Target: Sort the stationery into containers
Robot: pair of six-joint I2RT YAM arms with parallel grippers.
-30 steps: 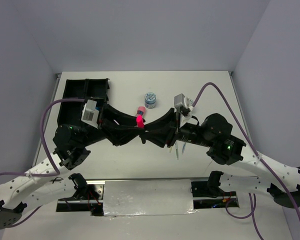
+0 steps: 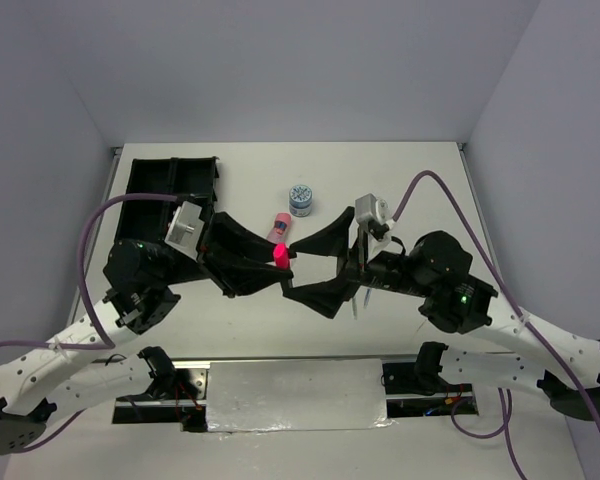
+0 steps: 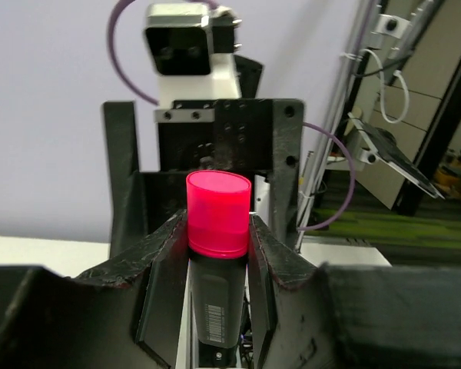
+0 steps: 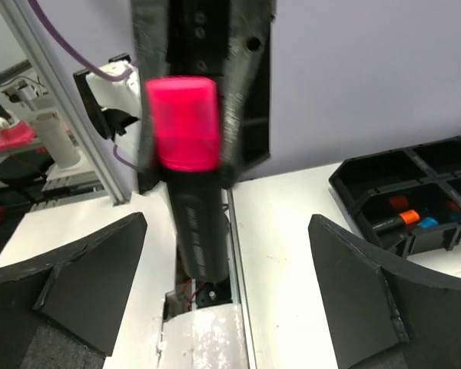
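A dark marker with a bright pink cap is held upright in the middle above the table. My left gripper is shut on the marker, its fingers on both sides just below the pink cap. Facing it from the right, my right gripper stands open, with a gap between its fingers and the marker; in the right wrist view the marker shows between the spread fingers. The black divided tray lies at the back left, partly covered by the left arm. Inside it, an orange-banded item shows in the right wrist view.
On the table behind the grippers are a round blue-and-white container and a pink item. Thin pens lie partly under the right gripper. The back right of the table is clear.
The right gripper was shut around the marker beside the left one; now its fingers have spread wide. The left gripper still grips the marker and has barely moved.
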